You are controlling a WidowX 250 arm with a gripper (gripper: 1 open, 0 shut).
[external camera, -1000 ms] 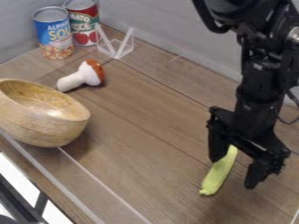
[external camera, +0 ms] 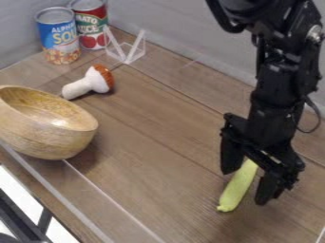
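The black gripper hangs low on the right side of the table, open, its fingers straddling the upper part of a pale yellow-green elongated object. That object lies on the wooden surface, slanting toward the lower left, with its upper end partly hidden by the gripper. Whether the fingers touch it cannot be told.
A wooden bowl sits at the left edge, with a white toy with an orange top behind it. Two cans and a clear plastic stand are at the back left. The middle of the table is clear.
The gripper has shifted slightly left from where it was a second ago, still over the yellow-green object. That object and the other items look unmoved.
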